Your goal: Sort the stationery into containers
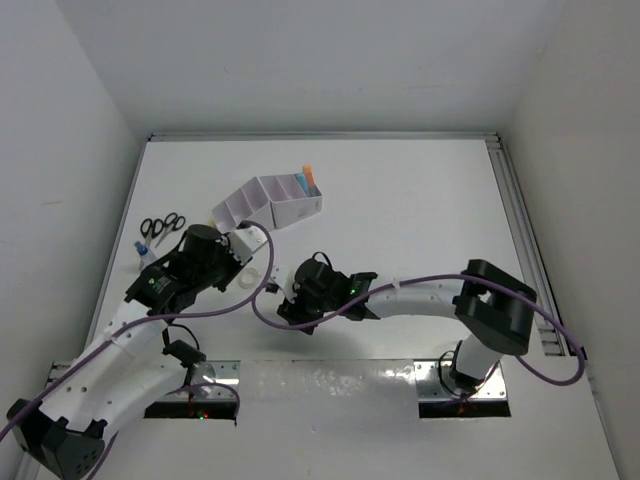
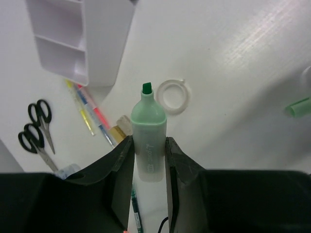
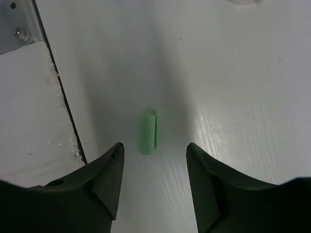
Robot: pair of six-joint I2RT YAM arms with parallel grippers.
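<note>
My left gripper is shut on a pale green highlighter point(image 2: 149, 126) with its cap off, the green tip showing, held above the table near the white organizer point(image 2: 97, 39). My right gripper is part open over a small green cap point(image 3: 148, 131) lying on the table near its front edge, with nothing visible between its fingers. Two pairs of scissors point(image 2: 41, 116), pens point(image 2: 97, 111), a clear ring point(image 2: 172, 97) and a blue-topped bottle point(image 1: 146, 255) lie on the left of the table.
The divided organizer point(image 1: 290, 205) stands at the back middle with orange and blue items in its right end. The right half of the table point(image 1: 430, 210) is clear. A metal edge strip point(image 3: 19, 26) borders the surface under my right gripper.
</note>
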